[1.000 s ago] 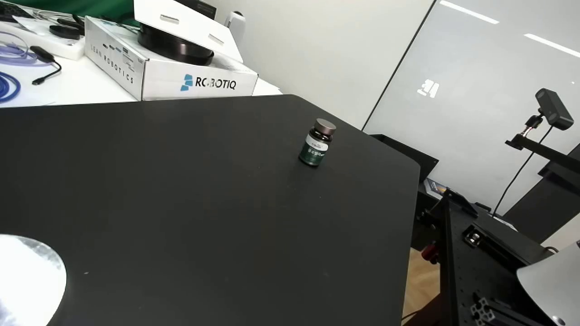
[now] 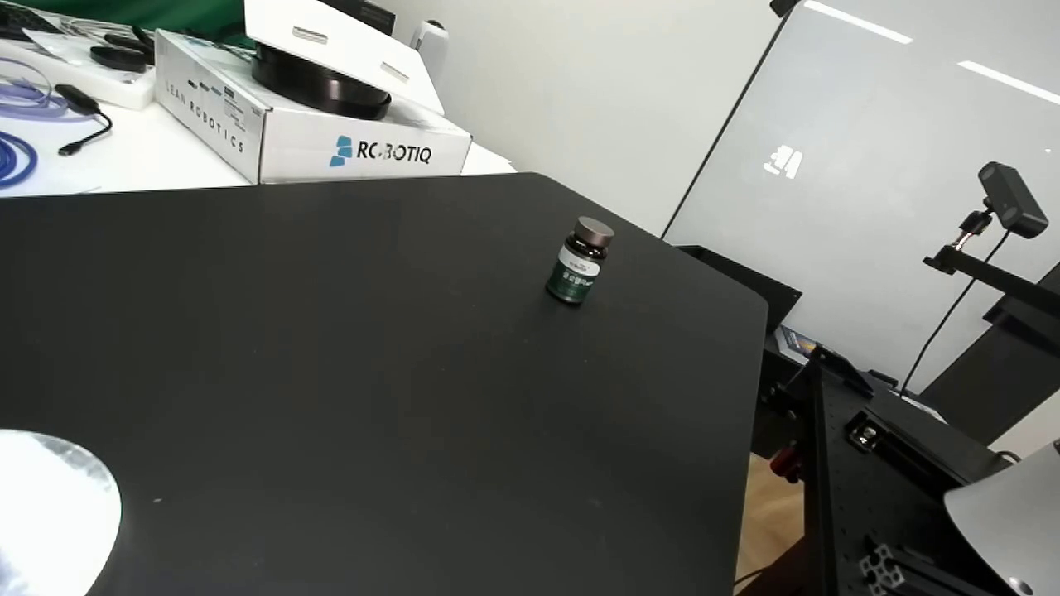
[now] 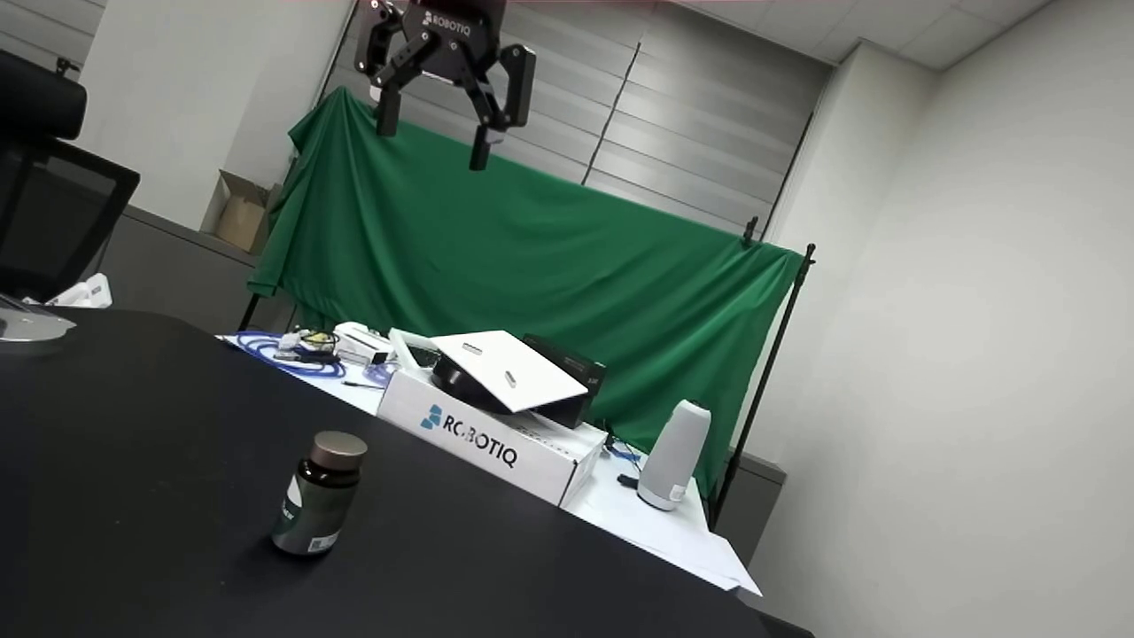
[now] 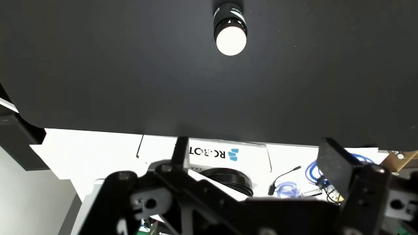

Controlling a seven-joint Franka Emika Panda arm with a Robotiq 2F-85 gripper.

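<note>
A small dark bottle (image 2: pixel 574 270) with a brown cap and a green-and-white label stands upright on the black table (image 2: pixel 348 377). Seen from the other side, the same bottle (image 3: pixel 316 500) is near the front. My gripper (image 3: pixel 433 143) hangs high above the table, fingers spread wide and nothing between them. From the wrist, the bottle (image 4: pixel 231 35) appears at the top centre, well apart from the open gripper. Only a fingertip of the gripper shows in exterior view 1, at the top edge.
A white round object (image 2: pixel 50 516) lies at the table's left front. Beyond the far edge, a white surface holds a Robotiq box (image 2: pixel 368 149) and blue cables (image 2: pixel 15 159). The table around the bottle is bare. A camera (image 2: pixel 1014 199) is mounted at the right.
</note>
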